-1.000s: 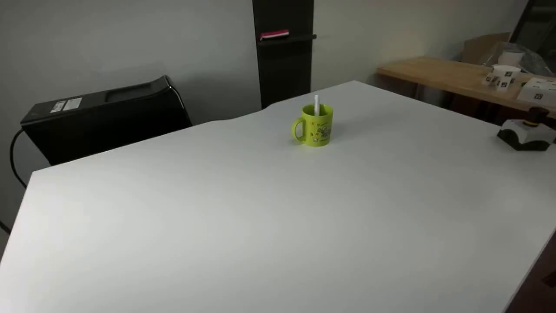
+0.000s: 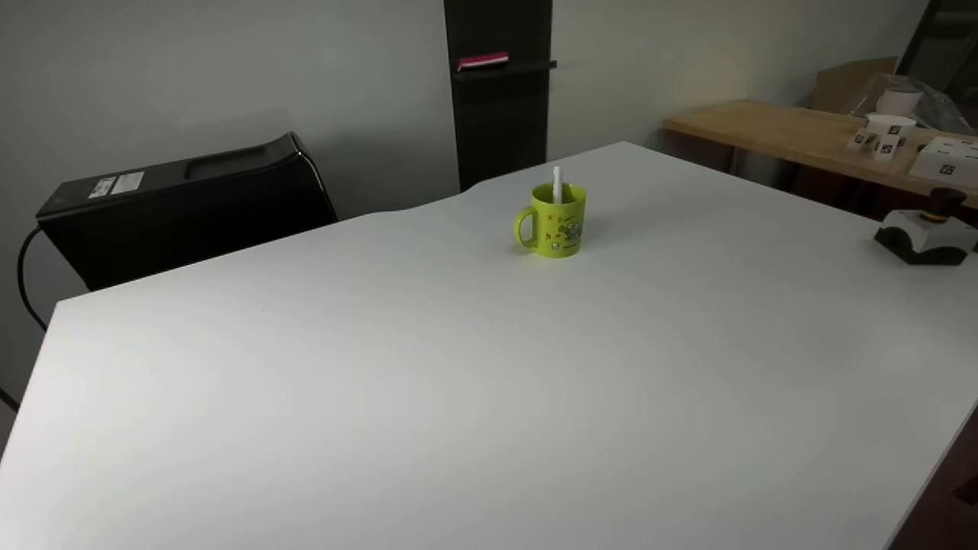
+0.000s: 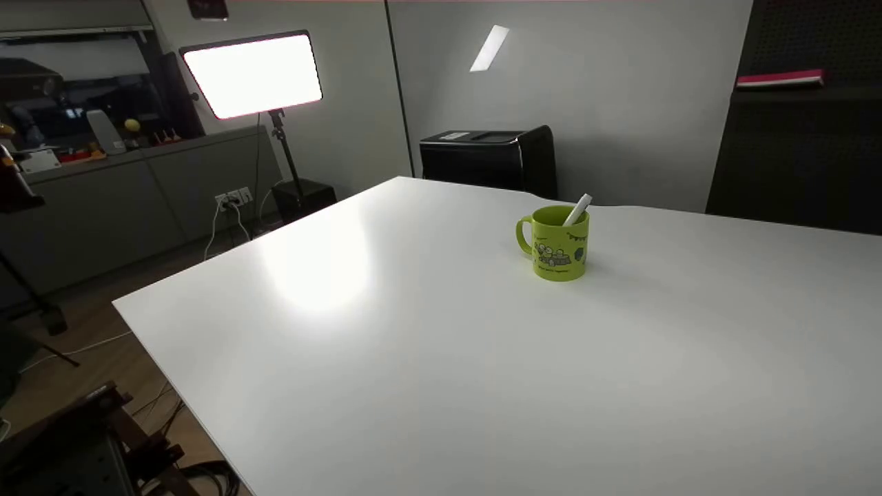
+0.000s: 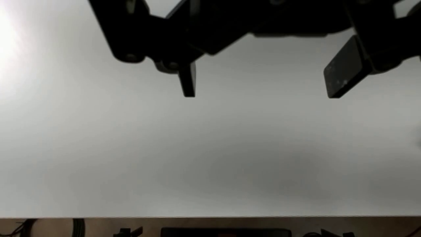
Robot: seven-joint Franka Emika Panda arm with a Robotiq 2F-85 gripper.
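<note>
A lime-green mug with printed figures stands upright on the white table. Its handle points left in both exterior views. A white stick-like item leans inside the mug, its upper end above the rim; in exterior view 2 this white stick tilts to the right. In the wrist view my gripper is open, its two dark fingers wide apart with only bare tabletop behind the gap. Neither exterior view shows the gripper, and the mug is outside the wrist view.
A black and white device with a dark knob sits at the table's right edge in exterior view 1. Behind the table stands a black bin-like box. A lit panel lamp shines at the back left. Most of the tabletop is clear.
</note>
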